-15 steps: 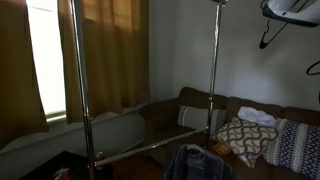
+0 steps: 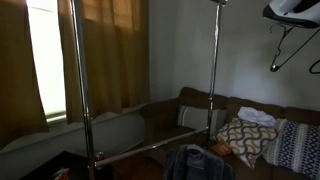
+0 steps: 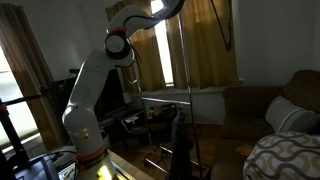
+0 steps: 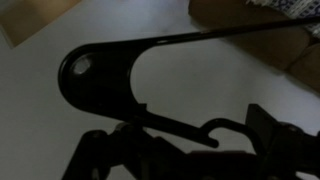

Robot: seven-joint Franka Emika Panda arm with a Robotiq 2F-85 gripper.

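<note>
A black clothes hanger [image 4: 95, 85] fills much of the wrist view, its rounded end at left and its long bar running to the upper right. My gripper is open at the bottom of that view, its dark fingers [image 4: 268, 128] spread wide. The hanger's lower bar and a curved hook-like part cross in front of the gap; whether they touch the fingers I cannot tell. In exterior view 1 the same hanger [image 2: 274, 68] shows below the white arm [image 2: 295, 17] at the upper right. My gripper's fingertips do not show clearly there.
A chrome rack's uprights [image 2: 215, 70] stand left of the arm. Dark clothing [image 2: 197, 163] hangs or lies low by it. Behind are a brown sofa [image 2: 162, 118] with patterned pillows [image 2: 245, 137] and curtained windows. The room is dim.
In exterior view 1 the hanger's visible end has dropped lower and shifted slightly right, with its angle changed. The rack, sofa and clothing are unmoved.
</note>
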